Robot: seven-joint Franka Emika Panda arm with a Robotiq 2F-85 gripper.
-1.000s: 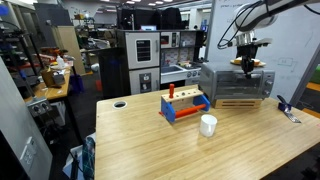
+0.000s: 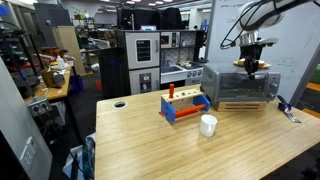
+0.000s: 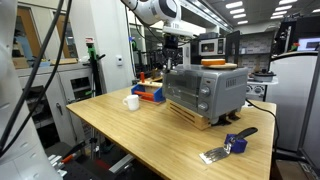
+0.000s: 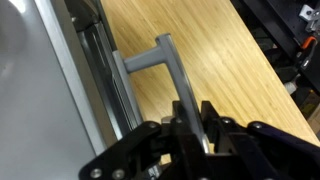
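Observation:
A silver toaster oven [image 3: 205, 92] stands raised on a wooden support at the table's far side. Its metal door handle [image 4: 178, 75] runs in between the fingers of my gripper, which is shut on it. From outside, the gripper [image 2: 250, 72] shows at the upper front of the oven [image 2: 240, 86], with the arm reaching down from above. Whether the door stands slightly ajar I cannot tell. The near end of the handle is hidden by the gripper.
A white mug [image 2: 208, 125] stands on the table in front of a blue-and-red toolbox-like rack [image 2: 185, 103]. A plate of food [image 3: 214, 63] rests on top of the oven. Beside the oven lie a spatula [image 3: 214, 155] and a blue object [image 3: 236, 144]. The table's near middle is clear.
The gripper has shifted slightly to the right in exterior view 1, staying at the oven's front. The mug and rack have not moved.

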